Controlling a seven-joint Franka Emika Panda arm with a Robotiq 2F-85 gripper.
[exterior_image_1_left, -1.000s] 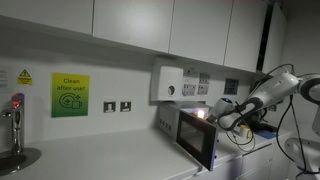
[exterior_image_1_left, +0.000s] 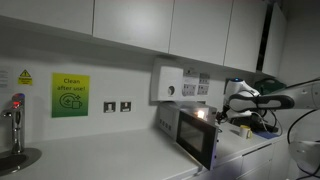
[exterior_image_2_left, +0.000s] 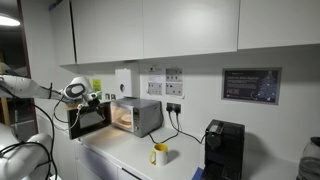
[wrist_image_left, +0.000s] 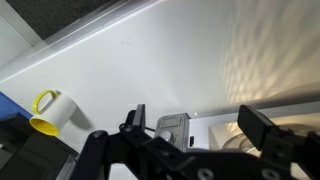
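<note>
A grey microwave (exterior_image_2_left: 135, 116) stands on the counter with its door (exterior_image_1_left: 196, 138) swung open and a light glowing inside. My gripper is open, its dark fingers well apart with nothing between them. In the second exterior view, the gripper (exterior_image_2_left: 93, 99) is up near the top of the open door. The wrist view looks down past the fingers to the microwave's grey control panel (wrist_image_left: 173, 129), which has a dial. A white mug with a yellow inside and handle (wrist_image_left: 55, 113) lies at the left of that view; it stands upright on the counter in the second exterior view.
A black coffee machine (exterior_image_2_left: 224, 148) stands right of the mug on the counter. White cupboards (exterior_image_2_left: 190, 28) hang above. A sink tap (exterior_image_1_left: 17, 125) is at the far left of the first exterior view. Bare counter (exterior_image_2_left: 125, 155) lies between microwave and mug.
In the first exterior view, my arm has risen and drawn back to the right, away from the microwave. The door stays open at about the same angle.
</note>
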